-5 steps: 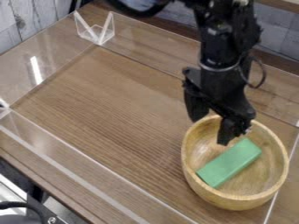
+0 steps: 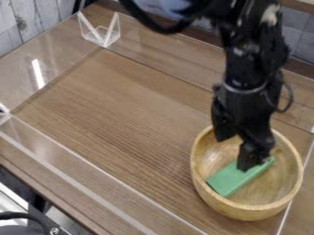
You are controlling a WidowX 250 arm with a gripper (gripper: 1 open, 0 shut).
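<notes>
A wooden bowl [image 2: 211, 201] sits at the lower right of the camera view, holding a green rectangular block [image 2: 229, 180]. My black gripper [image 2: 238, 145] hangs over the bowl, its fingers pointing down, open, with the lower tip partly in front of the block's upper end. Whether it touches the block I cannot tell.
The wooden tabletop [image 2: 110, 119] is clear to the left and middle. A clear plastic stand [image 2: 101, 29] is at the back left. The table's left edge runs along the near left, with dark cables at the bottom corner.
My gripper has moved down and toward the viewer, further over the bowl and the green block. The bowl and block look unmoved.
</notes>
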